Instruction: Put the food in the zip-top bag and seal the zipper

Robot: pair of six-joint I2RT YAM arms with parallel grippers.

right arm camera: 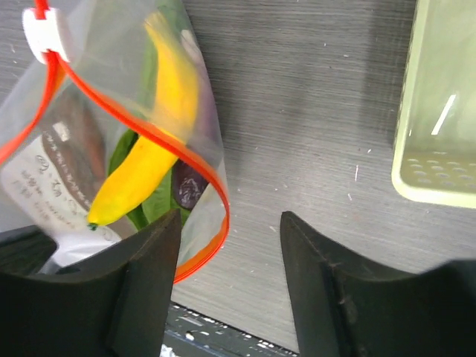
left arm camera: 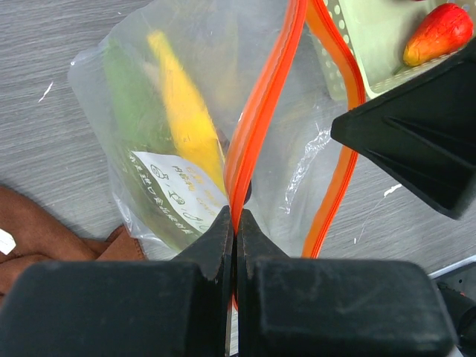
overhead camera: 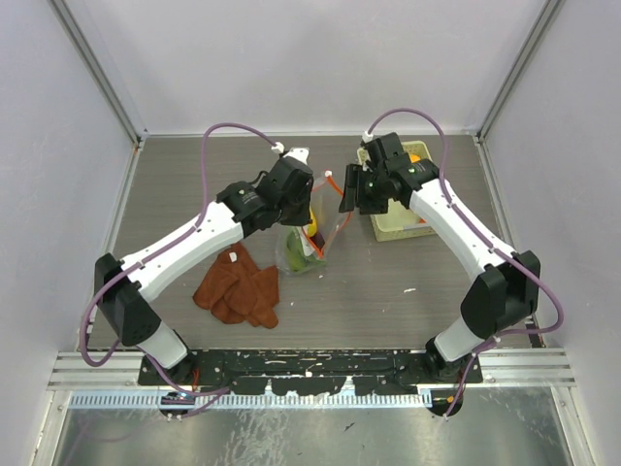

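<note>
The clear zip bag [left arm camera: 134, 111] stands open, holding a yellow banana-like item [right arm camera: 149, 171], green pieces and a dark purple one [right arm camera: 190, 186]. Its orange zipper track [left arm camera: 260, 104] has a white slider [right arm camera: 46, 33]. My left gripper is shut on the near zipper edge, seen in the left wrist view. My right gripper is part open beside the bag's other orange edge, which shows between and just ahead of its fingers in the right wrist view.
A pale green basket [right arm camera: 439, 186] with food stands right of the bag. A brown cloth [overhead camera: 238, 286] lies at front left. Grey tabletop is clear in front.
</note>
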